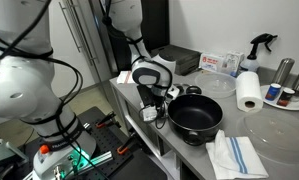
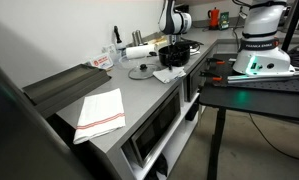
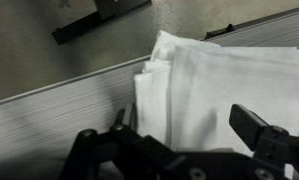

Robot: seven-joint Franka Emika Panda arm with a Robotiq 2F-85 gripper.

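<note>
My gripper stands open, its two dark fingers spread over a folded white cloth (image 3: 224, 95). That cloth lies at the counter's edge, its near part hidden beneath the fingers. Exterior view 1 has the gripper (image 1: 159, 98) low, just left of a large black pot (image 1: 195, 116), with a small white patch of cloth (image 1: 149, 113) by its fingertips. Whether the fingers touch the cloth cannot be told. Nothing shows held between them.
A blue-striped white towel (image 1: 238, 156) lies right of the pot. Behind are a clear lid (image 1: 218, 84), a paper towel roll (image 1: 249, 91) and a tray with cups (image 1: 285, 96). A red-striped towel (image 2: 100, 114) rests on the counter's other end.
</note>
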